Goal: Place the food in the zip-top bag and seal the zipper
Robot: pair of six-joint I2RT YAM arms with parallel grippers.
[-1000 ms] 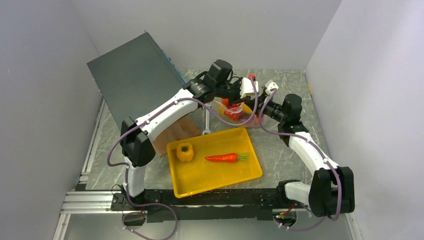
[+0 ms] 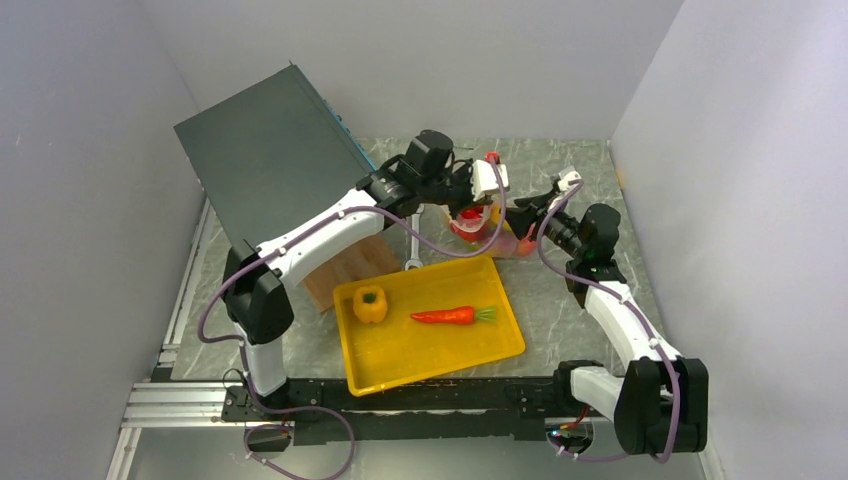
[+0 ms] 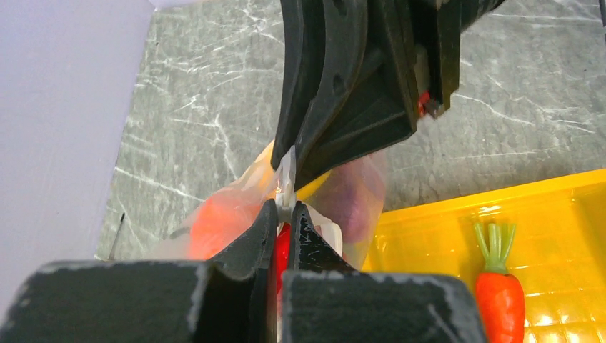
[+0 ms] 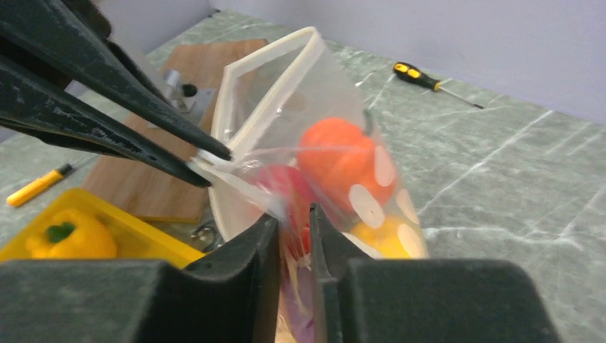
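A clear zip top bag (image 4: pixel 336 82) stands with its white-rimmed mouth gaping. Inside, a red-orange pepper (image 4: pixel 341 158), a yellow piece (image 4: pixel 389 239) and other red and purple food show through the film. My left gripper is shut on a pinched bit of the bag's edge. Close by at the same edge is my right gripper, its fingers slightly open; bag film shows in the gap, unclamped. A yellow pepper (image 2: pixel 370 304) and a carrot (image 2: pixel 445 315) lie in the yellow tray (image 2: pixel 430 372).
Behind the bag lies a screwdriver (image 4: pixel 421 76) on the marble counter. A wooden board (image 2: pixel 350 268) and a wrench (image 2: pixel 414 245) are left of the bag. A large dark panel (image 2: pixel 270 150) takes up the left back. Counter right of the tray is clear.
Over the last second my right gripper has shifted right, away from the left one. My left gripper has moved slightly left with the bag's edge. The tray's contents stay put.
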